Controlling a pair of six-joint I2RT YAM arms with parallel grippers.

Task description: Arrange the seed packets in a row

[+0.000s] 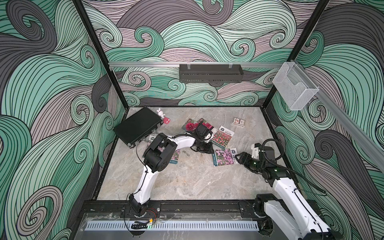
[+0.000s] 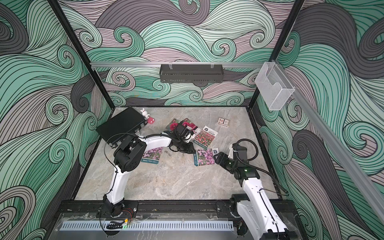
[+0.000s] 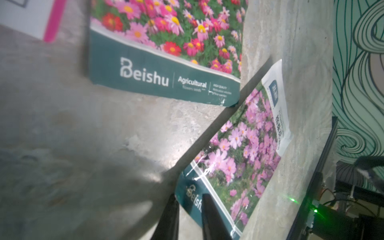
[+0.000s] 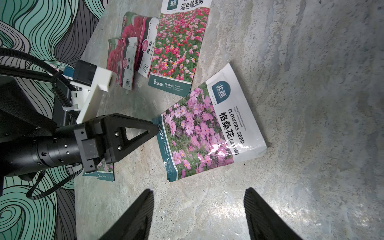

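Note:
A seed packet with pink-purple flowers lies tilted on the table in the right wrist view. My left gripper is at its green end, fingers a little apart by the packet's corner; whether they touch it is unclear. Before the packet's white end, my right gripper stands part open and empty. Behind it lies a packet of red and pink daisies, slanted. Two red-flower packets overlap farther back. Another pink-flower packet is partly hidden under my left arm.
A black case stands at the back left, beside a small white rabbit figure. A small card-like item lies at the back right. The front of the table is bare.

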